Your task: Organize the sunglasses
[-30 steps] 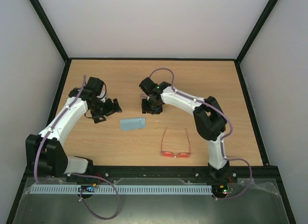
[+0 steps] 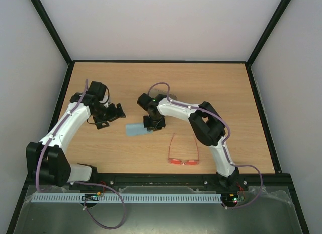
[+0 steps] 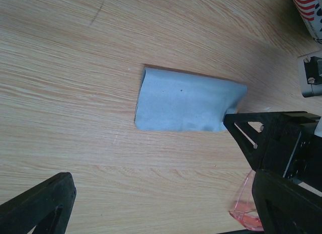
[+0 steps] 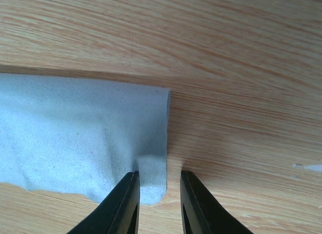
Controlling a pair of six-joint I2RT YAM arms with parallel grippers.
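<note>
Red-framed sunglasses lie near the table's front edge, lenses toward the front and temples pointing back. A folded light-blue cloth is flat on the wood near the middle. Over the cloth's right end is my right gripper, its fingers part open with a gap between them. In the right wrist view the left finger overlaps the cloth's near right corner, while the other stands just past its edge; whether they touch it I cannot tell. My left gripper is open, left of the cloth, with nothing between its fingers.
An object with a red-striped pattern lies behind the right arm, partly hidden by it in the top view. Bare wood stretches across the right side of the table.
From above, the right gripper has come forward and slightly left onto the cloth's right end, and its fingers now look closer in. The left arm, cloth and sunglasses have stayed put.
</note>
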